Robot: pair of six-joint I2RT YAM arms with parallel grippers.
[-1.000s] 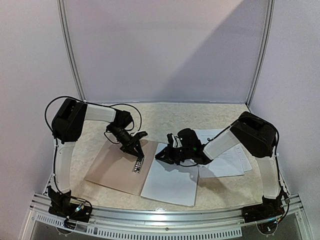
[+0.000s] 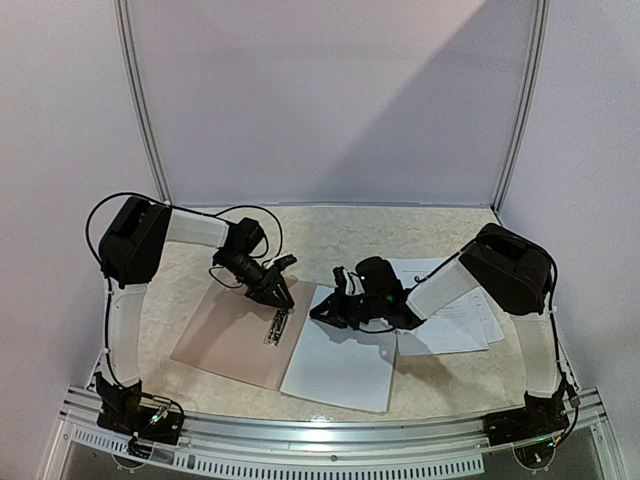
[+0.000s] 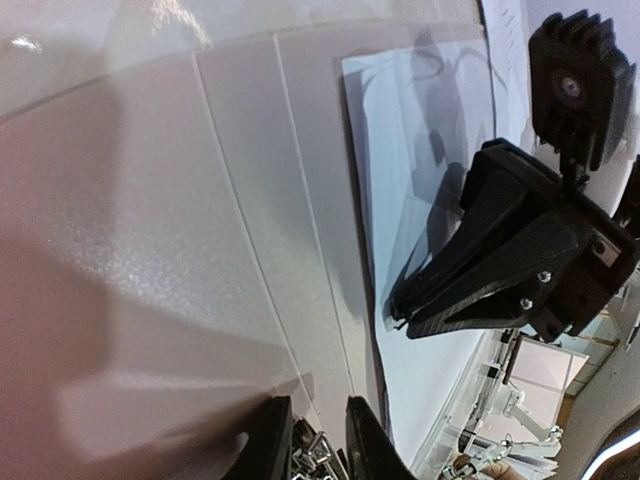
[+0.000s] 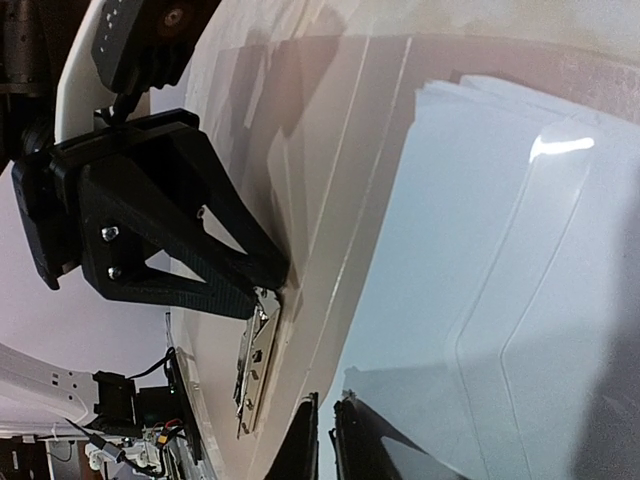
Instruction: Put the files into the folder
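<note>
The open pink folder (image 2: 225, 345) lies on the table, with a white sheet stack (image 2: 335, 370) on its right part. My left gripper (image 2: 285, 302) is shut on the metal clip (image 2: 275, 328) at the folder's middle, as the right wrist view (image 4: 255, 355) shows. My right gripper (image 2: 322, 312) is shut and rests low on the white sheets near their upper left corner, with nothing visible between its fingers.
More loose papers (image 2: 445, 335) lie to the right, partly under the right arm. The back strip of the table (image 2: 380, 230) is clear. Walls enclose the back and both sides.
My left gripper has shifted very slightly toward the right since a second ago. The right arm and the papers have not visibly moved.
</note>
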